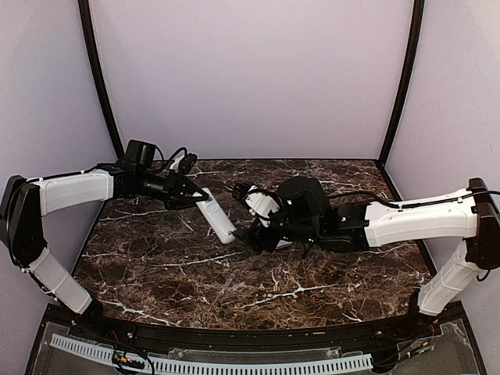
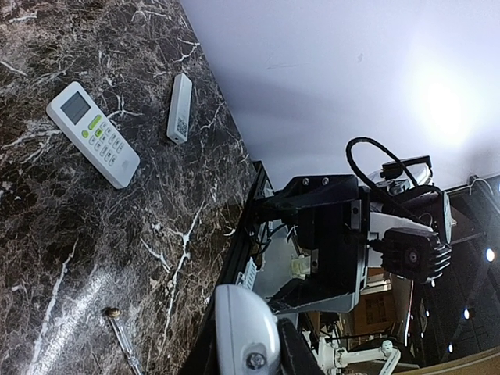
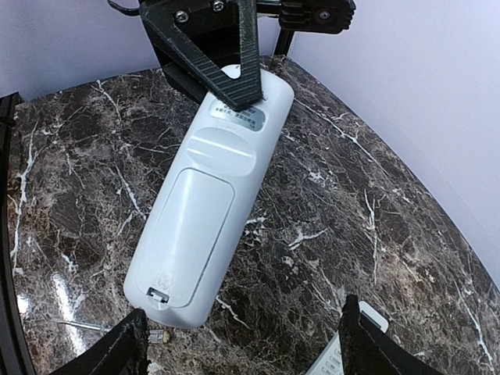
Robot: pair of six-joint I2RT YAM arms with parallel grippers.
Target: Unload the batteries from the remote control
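A white remote (image 1: 216, 218), back outward with its battery cover (image 3: 191, 236) on, hangs tilted from my left gripper (image 1: 198, 196), which is shut on its upper end. In the left wrist view only the remote's white end (image 2: 247, 336) shows. My right gripper stands open just off the remote's lower end, its two dark fingers apart at the bottom of the right wrist view, with none of the held remote clearly between them.
A second remote (image 2: 105, 144), keypad up, and a small white bar (image 2: 179, 109) lie on the marble table. A thin metal tool (image 2: 123, 344) lies there too. The table's front is clear.
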